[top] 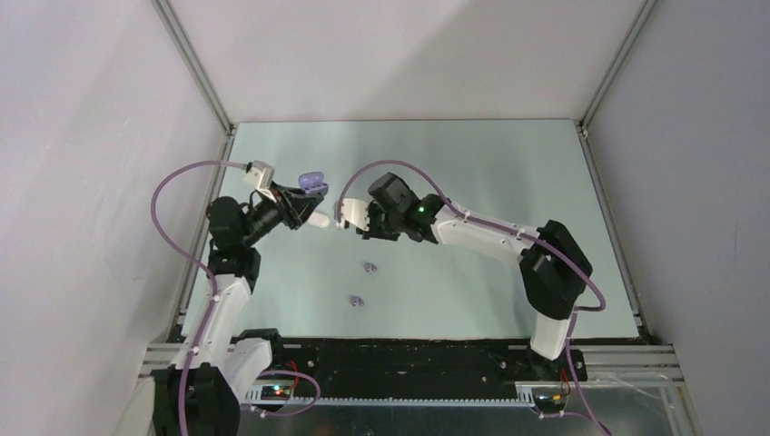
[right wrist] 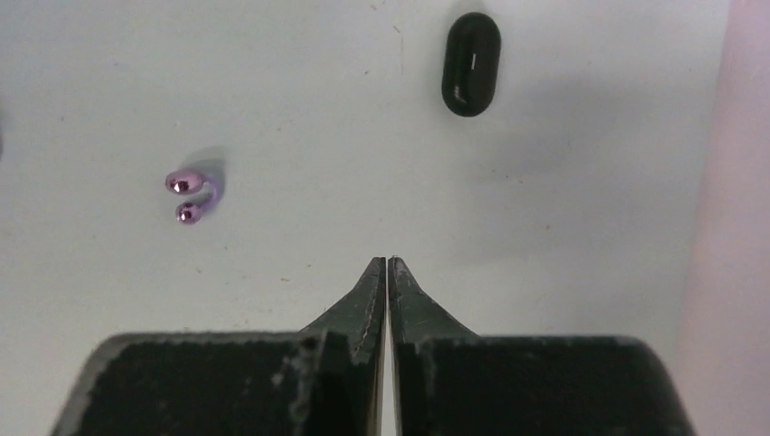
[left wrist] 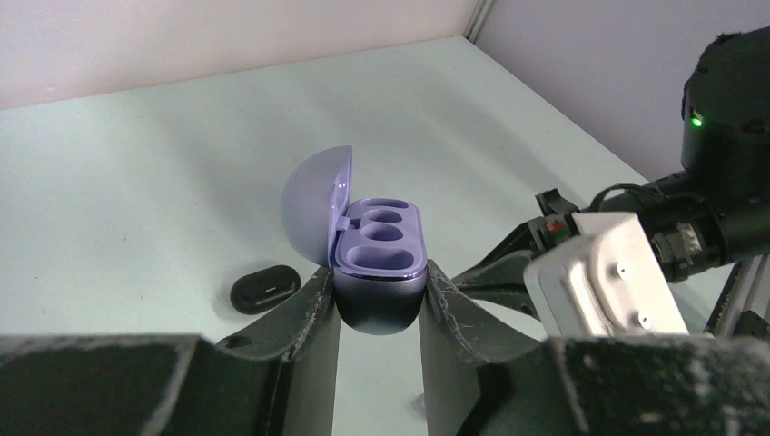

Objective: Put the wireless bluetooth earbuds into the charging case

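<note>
The lilac charging case [left wrist: 380, 259] is held upright in my left gripper, lid open, its slots facing up; in the top view it shows at the upper left [top: 313, 186]. My right gripper hangs above the table right of the case, fingertips together with nothing visible between them. A small pinkish-purple clip-on earbud [right wrist: 186, 183] lies on the table in the right wrist view. Two small purple items show below the right gripper in the top view, one [top: 370, 267] higher and one [top: 357, 300] lower.
A black oval object lies on the table, also seen behind the case in the left wrist view. A white oval object [top: 318, 220] is beside the left gripper. The right half and back of the table [top: 508, 163] are largely clear.
</note>
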